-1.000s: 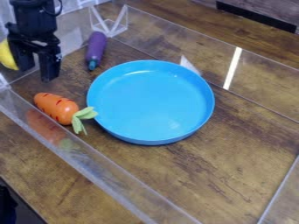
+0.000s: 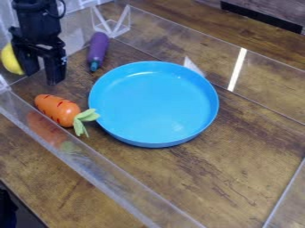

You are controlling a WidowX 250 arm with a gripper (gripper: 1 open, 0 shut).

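The black gripper (image 2: 39, 62) is at the upper left of the camera view, low beside a yellow object (image 2: 11, 60) that is partly hidden behind it. Whether its fingers are open or shut is hard to make out. An orange toy carrot (image 2: 57, 109) with pale green leaves lies below the gripper. A purple eggplant-like toy (image 2: 98, 51) lies to the gripper's right. A large blue plate (image 2: 152, 102) sits on the wooden surface in the middle, right of the carrot.
Clear plastic walls (image 2: 71, 163) border the area on the left and back, with another clear edge at the right. The wooden surface (image 2: 238, 151) right of and below the plate is bare.
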